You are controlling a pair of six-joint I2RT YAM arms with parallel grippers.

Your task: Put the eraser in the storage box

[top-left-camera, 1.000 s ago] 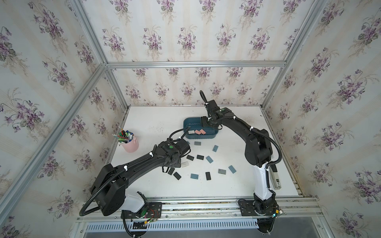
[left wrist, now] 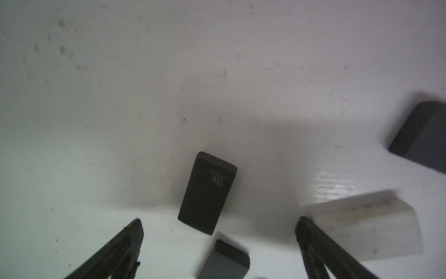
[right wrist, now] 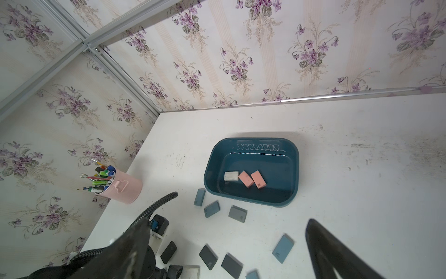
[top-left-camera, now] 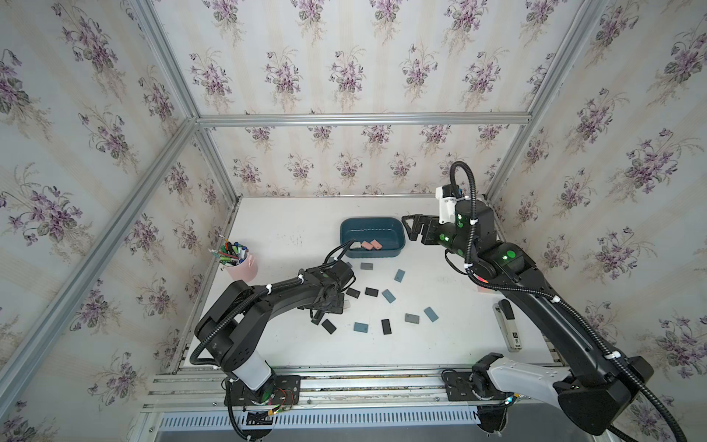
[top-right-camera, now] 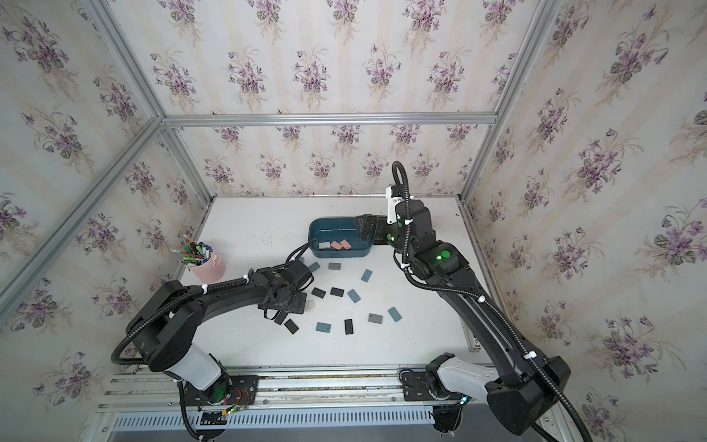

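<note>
A teal storage box (right wrist: 250,195) holds a white eraser (right wrist: 231,175) and two pink erasers (right wrist: 258,179); it stands at the back centre. Dark, grey and blue erasers lie loose in front of it. My left gripper is low over the table, open, with a black 4B eraser (left wrist: 207,193) between and beyond its fingertips and a white eraser (left wrist: 364,227) beside its right finger. My right gripper is raised at the right of the box, open and empty.
A pink pen cup (top-left-camera: 243,269) stands at the left. A long pale object (top-left-camera: 511,328) lies at the front right. The back left of the table (top-left-camera: 280,224) is clear.
My right arm has risen and pulled rightward from over the storage box. My left arm has shifted slightly, its gripper still low among the loose erasers.
</note>
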